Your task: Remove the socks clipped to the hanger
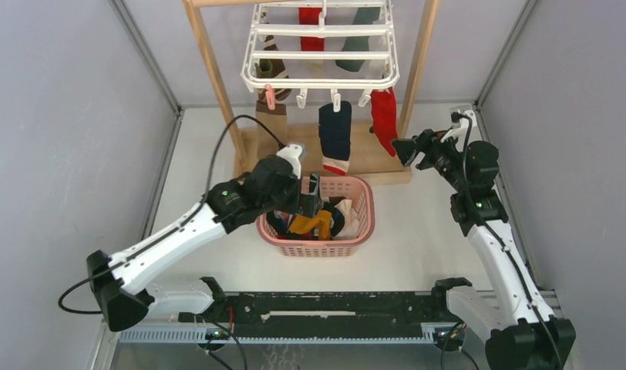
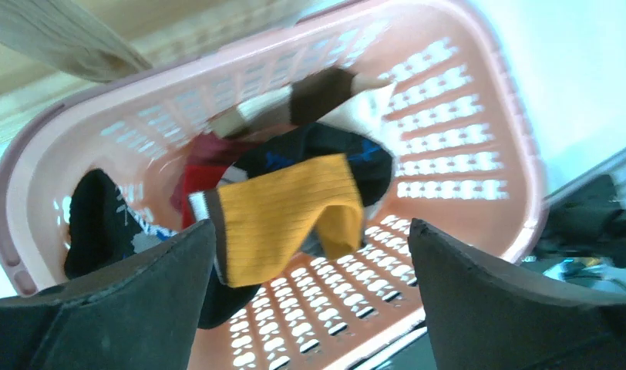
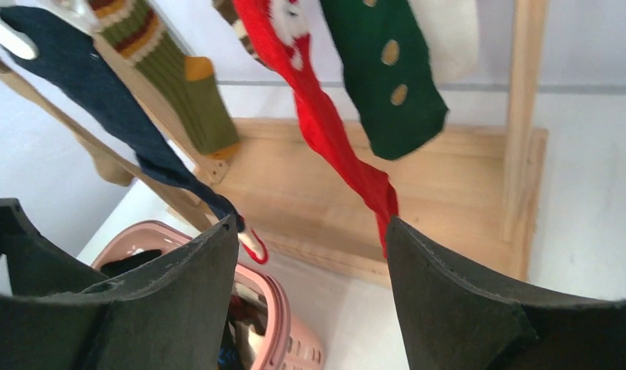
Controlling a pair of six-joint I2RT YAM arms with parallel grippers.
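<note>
From the white hanger rack [image 1: 319, 57] hang several socks: a red one [image 1: 384, 119], a navy one [image 1: 335, 135], a brown one [image 1: 272, 127] and a green one [image 3: 385, 77]. My left gripper is open above the pink basket [image 1: 355, 245], its fingers empty. Inside the basket lies a loose pile of socks, with a mustard one [image 2: 283, 208] on top. My right gripper [image 1: 398, 151] is open beside the red sock; in the right wrist view that sock's toe [image 3: 383, 202] hangs beyond the spread fingers [image 3: 429, 266], apart from them as far as I can tell.
A wooden frame carries the rack; its right post [image 1: 420, 65] stands near my right gripper and its base [image 1: 348, 162] lies behind the basket. Free white floor [image 1: 406, 239] extends right of the basket.
</note>
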